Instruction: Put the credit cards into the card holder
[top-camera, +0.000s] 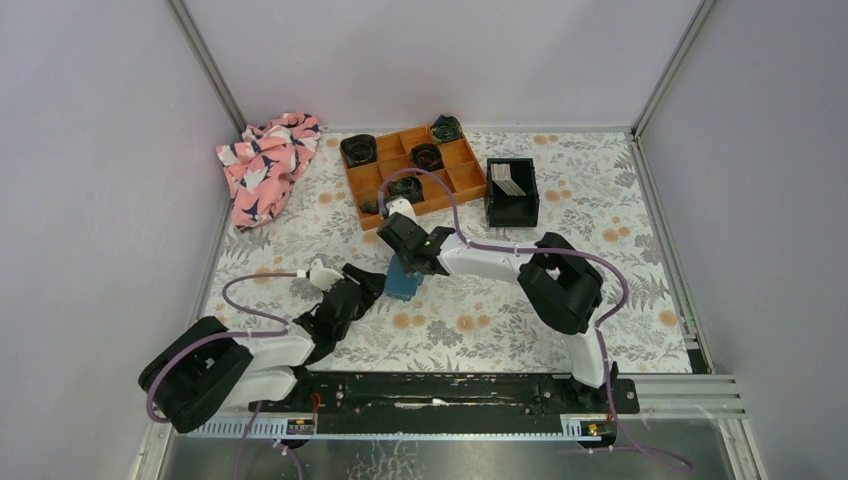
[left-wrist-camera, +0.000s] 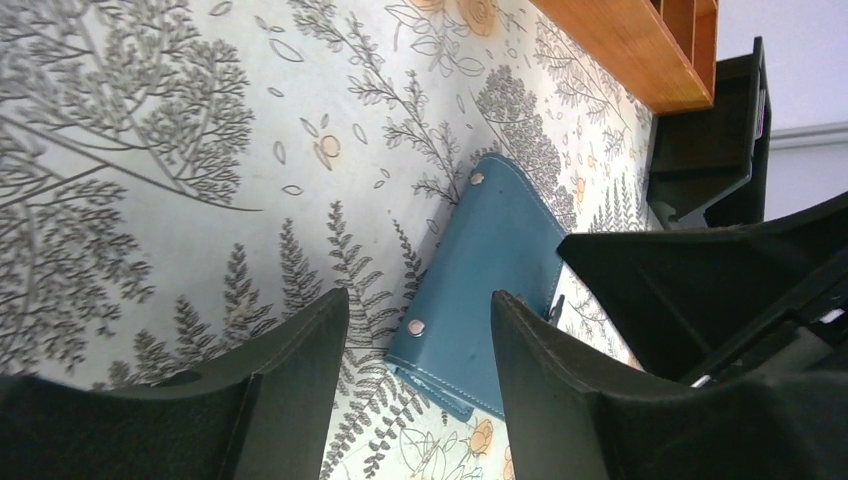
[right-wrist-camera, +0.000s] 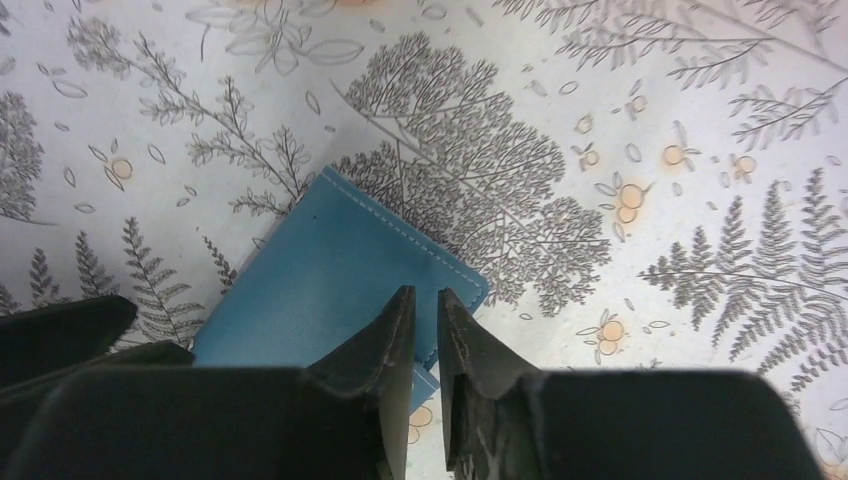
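Observation:
A blue card holder (top-camera: 404, 285) lies on the patterned table between both grippers; it fills the lower middle of the left wrist view (left-wrist-camera: 470, 280) and of the right wrist view (right-wrist-camera: 300, 290). My left gripper is part open just left of and above the holder, with no card visible in its fingers. My right gripper is over the holder's edge, its fingertips a narrow gap apart; whether anything is between them is unclear. Pale cards (top-camera: 505, 180) stand in a black box (top-camera: 515, 210).
An orange compartment tray (top-camera: 465, 175) with several dark items sits at the back centre, and a pink patterned cloth (top-camera: 265, 165) at the back left. The table's right side and front middle have free room.

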